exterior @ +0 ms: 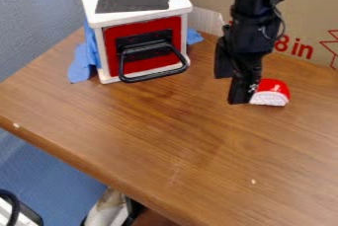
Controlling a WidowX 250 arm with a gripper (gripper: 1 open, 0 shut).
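My black gripper hangs low over the right rear of the wooden table, just left of a red and white object lying on the tabletop. The gripper's lower end partly overlaps that area in view; I cannot tell whether its fingers are open or shut, or whether they touch the object.
A white toy oven with a red front and black handle stands at the back left on a blue cloth. A cardboard panel backs the table. The front and middle of the tabletop are clear.
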